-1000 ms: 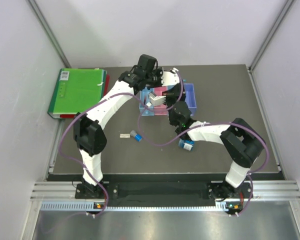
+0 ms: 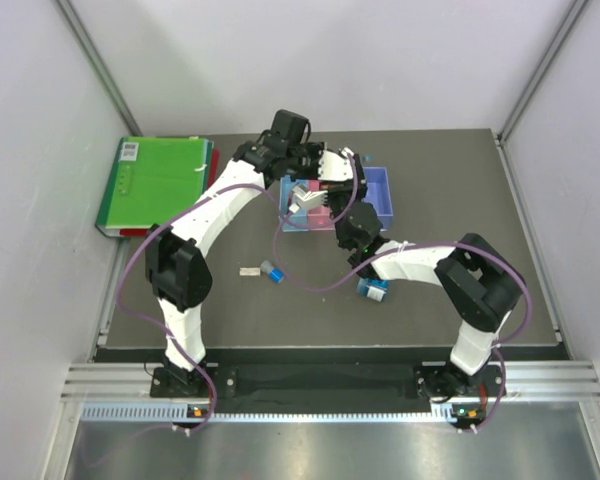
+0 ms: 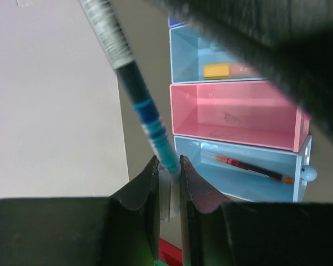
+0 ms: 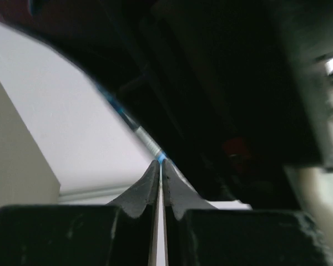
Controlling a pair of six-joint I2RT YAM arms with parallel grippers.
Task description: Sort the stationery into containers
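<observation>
A slim pen (image 3: pixel 147 116) with a white barrel and teal and dark bands slants across the left wrist view. My left gripper is shut on the clear cap at its teal end. In the right wrist view the pen (image 4: pixel 147 139) runs down to my right gripper, which is shut on it too. Below are a pink compartment (image 3: pixel 233 111) that looks empty, a light blue one (image 3: pixel 184 61) with an orange item (image 3: pixel 216 70), another light blue one (image 3: pixel 205 174) with a red pen (image 3: pixel 255 168), and a purple one (image 2: pixel 378 188). From above, both arms hide much of them.
On the table in front lie a pale block (image 2: pixel 250 271), a blue-and-grey item (image 2: pixel 272 271) and a blue-and-white item (image 2: pixel 373 289) close to the right arm. A stack with a green folder (image 2: pixel 155 190) stands at the back left. The right side of the table is clear.
The grippers have shifted very slightly where they meet above the compartments. The arms otherwise keep their pose, and the table items lie where they were.
</observation>
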